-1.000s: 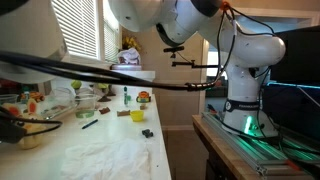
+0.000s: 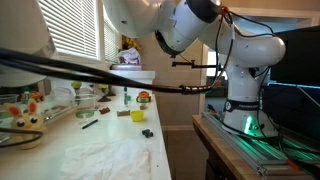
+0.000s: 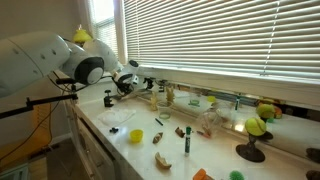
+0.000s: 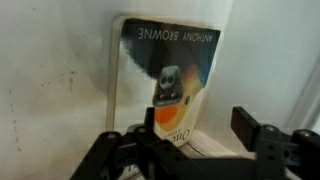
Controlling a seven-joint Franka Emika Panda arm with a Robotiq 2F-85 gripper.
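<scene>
In the wrist view a picture book (image 4: 165, 75) with a dark gorilla face and the upside-down name "Anthony Browne" lies against a pale surface. My gripper is over its lower right part in that view, fingers (image 4: 150, 122) well apart and nothing seen held between them. The left finger overlaps the book's picture; whether it touches the book cannot be told. In exterior view 2 the arm (image 3: 85, 62) reaches to the far left end of the counter by the window. Exterior view 1 leaves the gripper out.
A white cloth (image 2: 105, 160) lies on the counter near a small black object (image 2: 147, 133) and a yellow cup (image 2: 137, 116). A pale yellow plush toy (image 2: 24, 121) stands at the left. Several small items, including a green marker (image 3: 188, 136), dot the counter's near end.
The arm and its hanging cable have shifted slightly at the left of exterior view 1, showing more of the plush toy. The cloth, cup and black object stay put.
</scene>
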